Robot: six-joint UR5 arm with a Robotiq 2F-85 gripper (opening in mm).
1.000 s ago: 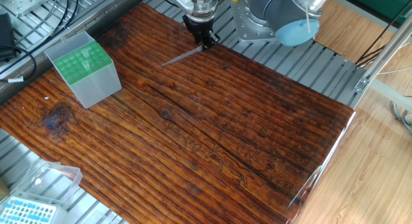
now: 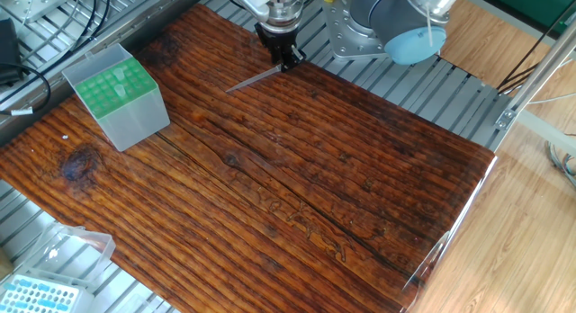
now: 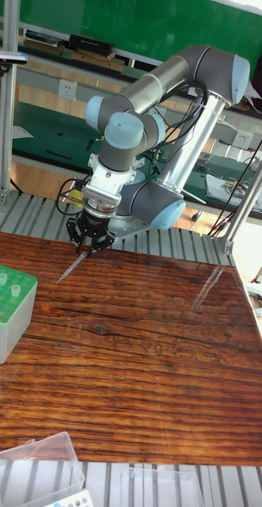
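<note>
A thin, translucent pipette tip [image 2: 252, 79] points down and left from the black gripper [image 2: 290, 63] at the back edge of the wooden board. In the other exterior view the tip [image 3: 71, 268] slants out from between the fingers, its wide end at the gripper [image 3: 87, 250]. My gripper is shut on that wide end. To its left stands a clear box with a green perforated top [image 2: 115, 86]; two pale tips [image 3: 1, 277] stick up from its holes.
The wooden board [image 2: 297, 178] is bare across its middle and right. At the near left, off the board, lie an open clear lid [image 2: 76, 250] and a white rack with blue rows [image 2: 40, 297]. Slatted metal surrounds the board.
</note>
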